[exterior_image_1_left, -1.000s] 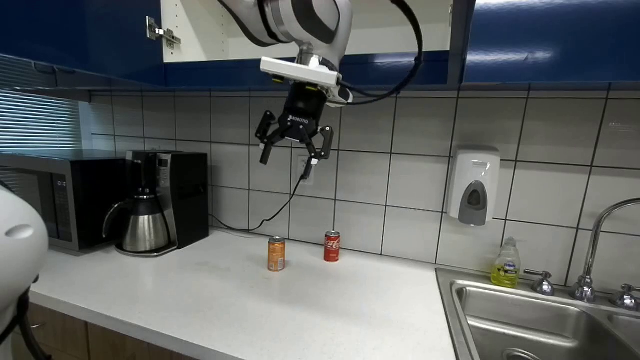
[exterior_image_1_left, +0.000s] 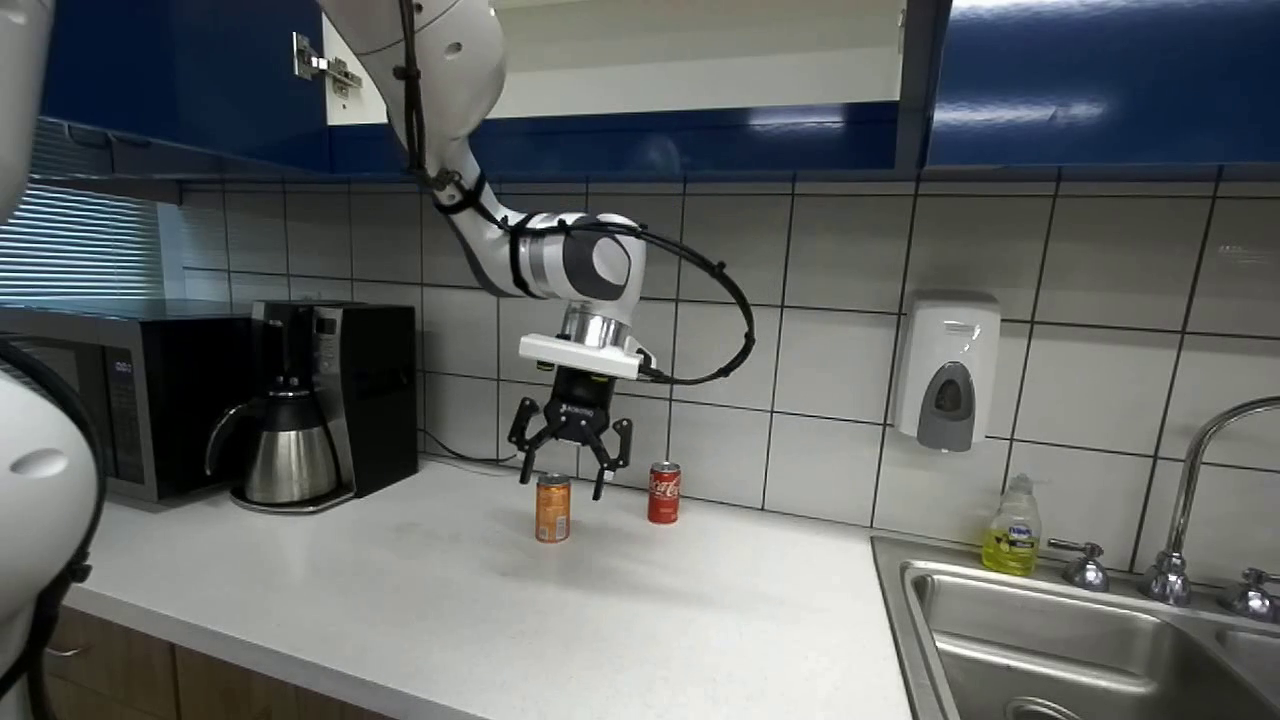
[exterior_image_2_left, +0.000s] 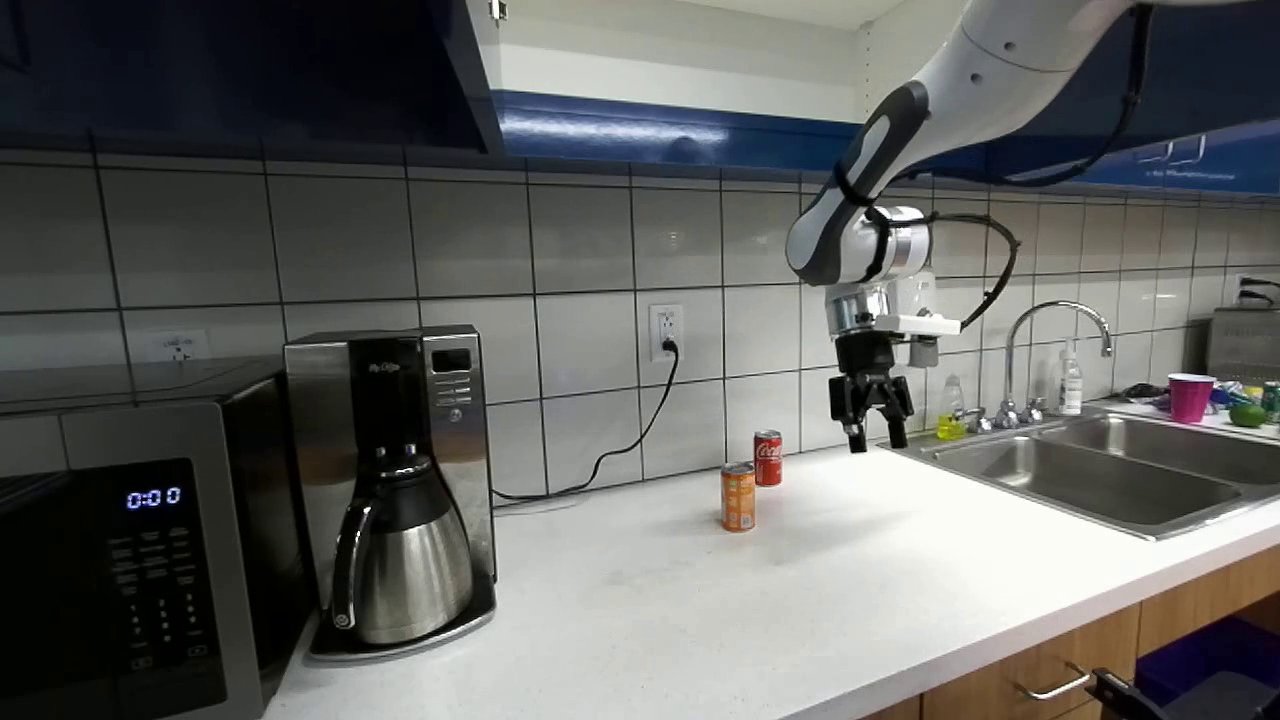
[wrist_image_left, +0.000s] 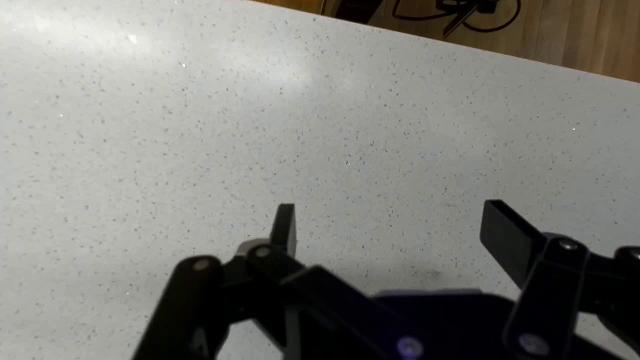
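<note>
An orange can (exterior_image_1_left: 553, 512) stands upright on the white counter, and a red Coca-Cola can (exterior_image_1_left: 663, 493) stands behind it near the tiled wall. My gripper (exterior_image_1_left: 563, 482) hangs fingers down above the counter, open and empty. Exterior view 2 shows the gripper (exterior_image_2_left: 878, 442) clear of both the orange can (exterior_image_2_left: 738, 497) and the red can (exterior_image_2_left: 768, 458), off to their right. Below the spread fingers (wrist_image_left: 507, 235) the wrist view has only bare speckled counter (wrist_image_left: 336, 138); neither can appears there.
A coffee maker with a steel carafe (exterior_image_2_left: 414, 564) and a microwave (exterior_image_2_left: 144, 552) occupy the left end. On the right are the sink (exterior_image_1_left: 1080, 636) and a dish soap bottle (exterior_image_1_left: 1012, 528). An open cabinet (exterior_image_1_left: 708, 54) hangs overhead. The counter's front is clear.
My arm has come down from cabinet height to just above the counter, its gripper still open. Both cans stand where they were.
</note>
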